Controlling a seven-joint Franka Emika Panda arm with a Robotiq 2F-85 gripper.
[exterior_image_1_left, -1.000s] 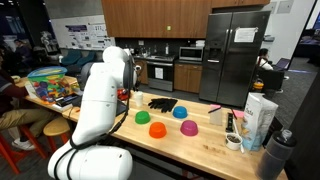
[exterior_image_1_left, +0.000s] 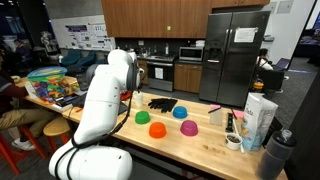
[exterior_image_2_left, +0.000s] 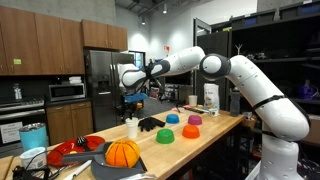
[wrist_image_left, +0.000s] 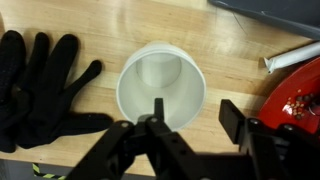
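Note:
A white round container (wrist_image_left: 160, 65) stands on the wooden table, seen from above in the wrist view; it looks empty. My gripper is open above it. One finger (wrist_image_left: 155, 118) overlaps the container's inside in the picture, while the other finger (wrist_image_left: 232, 118) lies to the right of its rim. Whether either finger touches the container cannot be told. In exterior view 2 the white container (exterior_image_2_left: 132, 129) stands just below the gripper (exterior_image_2_left: 131, 108).
Black gloves (wrist_image_left: 45, 90) lie left of the container, and a red dish (wrist_image_left: 295, 100) with small contents is on the right. An orange pumpkin-like object (exterior_image_2_left: 123, 153) sits nearby. Several coloured bowls, such as the green one (exterior_image_1_left: 141, 117), stand along the table.
The end of the arm has moved slightly down and to the right in exterior view 1. The white container and the coloured bowls stay where they were.

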